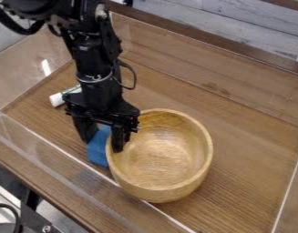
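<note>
My black gripper point(105, 127) is low at the left side of a yellow wooden bowl point(163, 164), over a blue object point(97, 157) that lies on the table beside the bowl. The fingertips are dark and overlap the bowl's rim and the blue object, so I cannot tell whether they are open, shut or holding either one.
A small white and green object point(61, 98) lies behind the arm at the left. The wooden table point(236, 91) is clear at the back and right. A dark cable point(5, 209) is at the near left corner.
</note>
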